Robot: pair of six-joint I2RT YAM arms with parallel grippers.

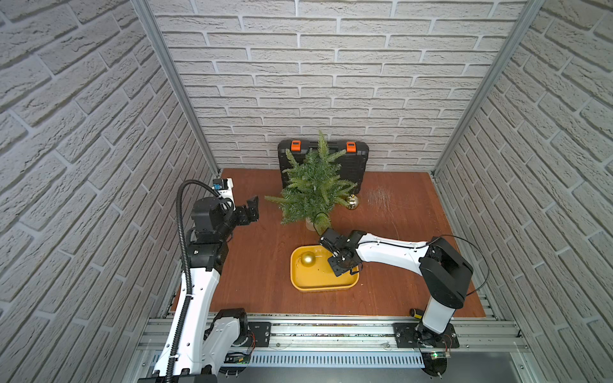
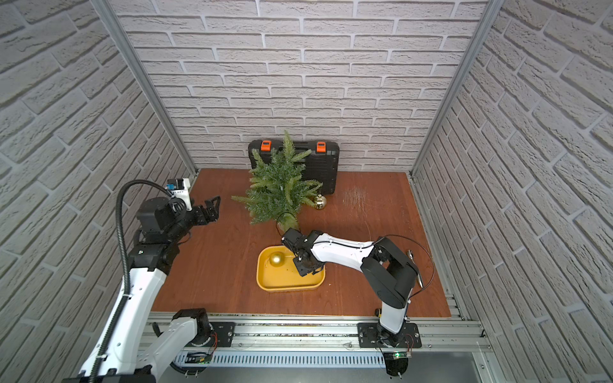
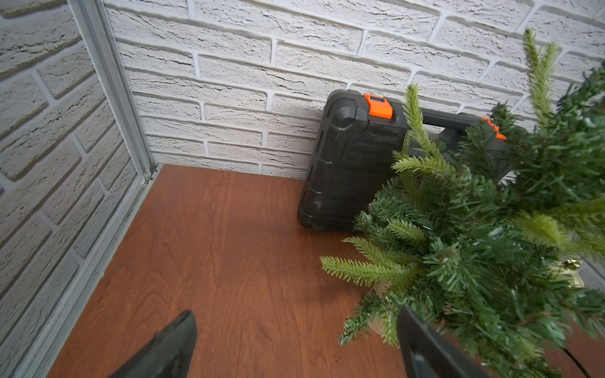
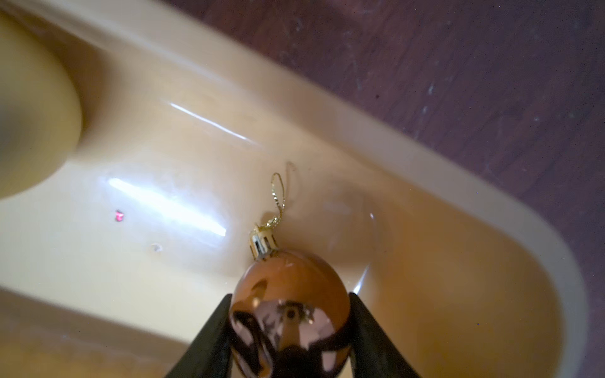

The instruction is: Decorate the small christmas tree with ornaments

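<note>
My right gripper is down in the yellow tray (image 1: 300, 284), its fingers on either side of a shiny copper ornament (image 4: 290, 283) with gold cap and loop. A gold ball (image 1: 307, 258) lies in the tray's left part, seen also as a yellow ball (image 4: 31, 107) in the right wrist view. The small tree (image 1: 313, 185) stands behind the tray, with a shiny ornament (image 1: 352, 201) at its right side. My left gripper stands open and empty, left of the tree.
A black case (image 3: 346, 163) with orange latches stands against the back wall behind the tree. The table (image 1: 249, 281) is clear to the left and back right.
</note>
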